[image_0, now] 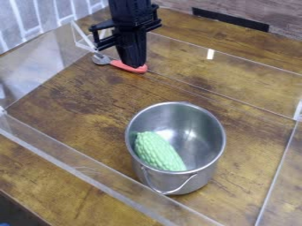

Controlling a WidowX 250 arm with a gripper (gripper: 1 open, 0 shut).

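Observation:
My black gripper (132, 48) hangs at the top of the view, just above a red-handled utensil (127, 66) with a metal end, which lies on the wooden table; the gripper looks shut, with nothing visible between its fingers. A steel bucket (207, 146) stands in the lower middle, with a green toy corn cob (161, 152) inside it.
Clear plastic walls border the wooden table (83, 115) at left, back and right. The table's middle and left are bare. A pale wall is at the top left.

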